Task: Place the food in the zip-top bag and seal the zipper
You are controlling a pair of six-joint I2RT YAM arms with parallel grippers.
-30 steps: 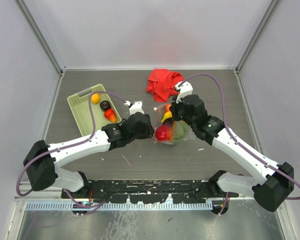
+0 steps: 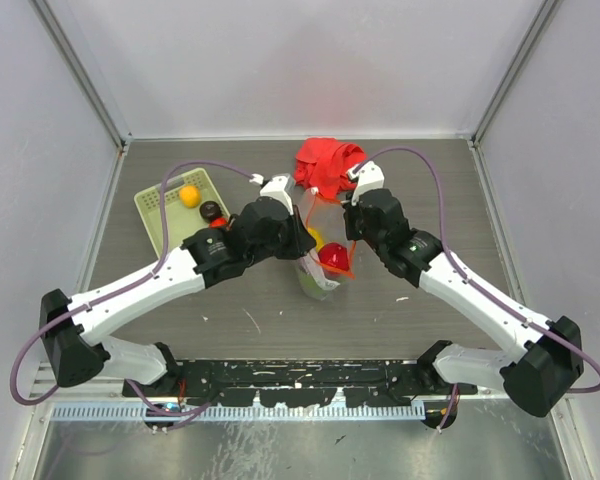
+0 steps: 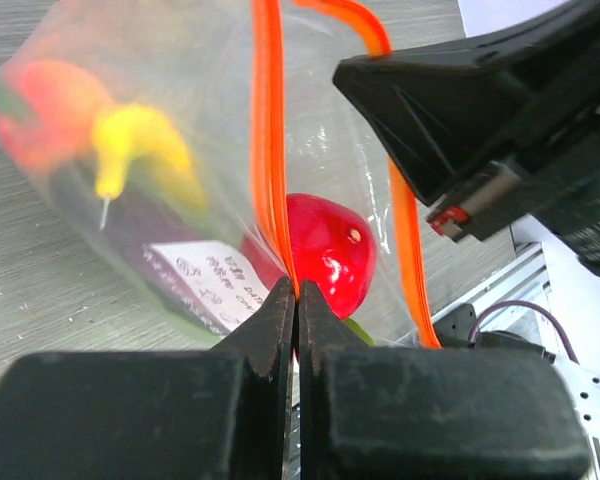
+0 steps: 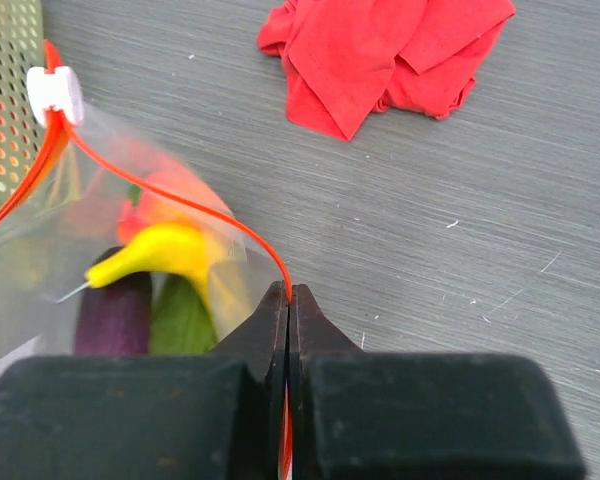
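A clear zip bag with orange zipper edges stands in the middle, holding a red apple-like fruit [image 3: 325, 250], a yellow banana-like piece [image 4: 170, 250], an eggplant [image 4: 115, 310] and other food. My left gripper [image 2: 298, 240] is shut on one orange edge [image 3: 272, 170] of the bag. My right gripper [image 2: 352, 220] is shut on the other edge [image 4: 235, 225], opposite it; its black body [image 3: 490, 150] shows beside the opening. A white slider [image 4: 55, 90] sits on the zipper.
A green basket [image 2: 153, 215] at the left holds an orange, a dark round fruit and red food. A red cloth [image 2: 325, 162] lies behind the bag. Bare table surrounds these, most freely to the right.
My left arm has risen and moved up toward the back with the bag edge, and the bag now stands taller and more upright. The right gripper has barely moved.
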